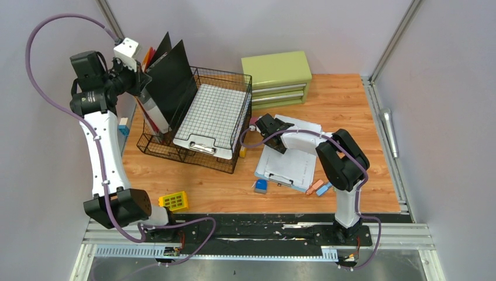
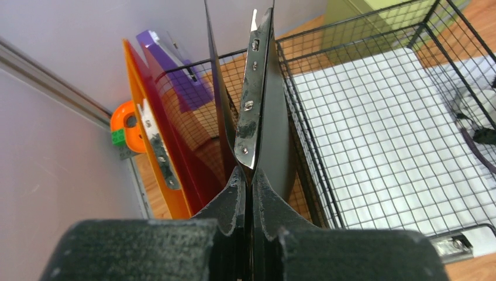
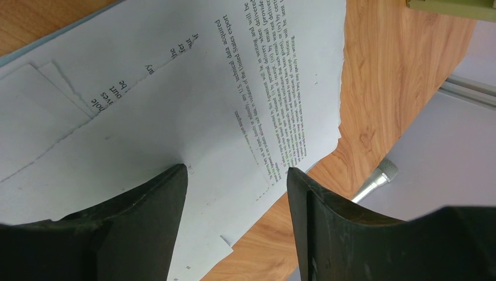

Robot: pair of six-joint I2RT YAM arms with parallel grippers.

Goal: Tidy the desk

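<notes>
My left gripper is shut on a dark folder with a metal clip, held upright in the left part of the wire basket, beside red and orange folders. A gridded white clipboard lies in the basket's right part. My right gripper stands part open over a clipboard with printed papers on the desk, nothing visible between its fingers.
A green drawer box stands at the back. A yellow grid holder, a blue object and small pink and blue items lie near the front edge.
</notes>
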